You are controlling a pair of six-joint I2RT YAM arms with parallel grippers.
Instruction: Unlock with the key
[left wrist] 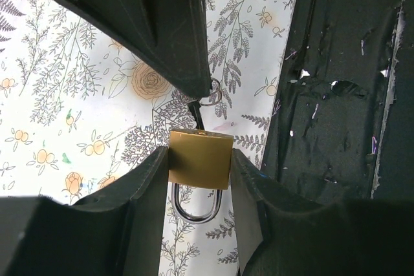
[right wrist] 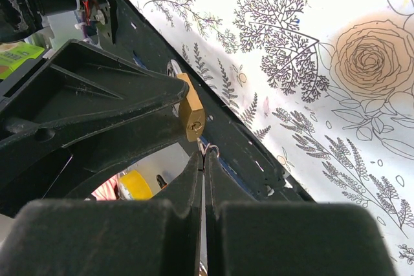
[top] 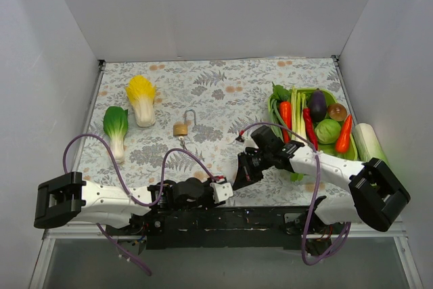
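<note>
In the left wrist view, a brass padlock (left wrist: 200, 159) with a steel shackle (left wrist: 197, 216) is clamped between the fingers of my left gripper. A thin key (left wrist: 196, 116) with a small ring (left wrist: 215, 92) points at the padlock's keyhole end. My right gripper is shut on this key, most of which its fingers hide. From the right wrist, the keyhole shows on the padlock (right wrist: 192, 111), and the blade tip lies close by its lower edge. Whether tip and lock touch, I cannot tell. From above, both grippers meet near the table's front edge.
A second brass padlock (top: 180, 129), its shackle open, lies on the patterned table (top: 223, 109). Bok choy (top: 116, 130) and a yellow cabbage (top: 141, 99) lie at the left. A green basket (top: 351, 153) of vegetables stands right, behind my right arm. The table's back middle is clear.
</note>
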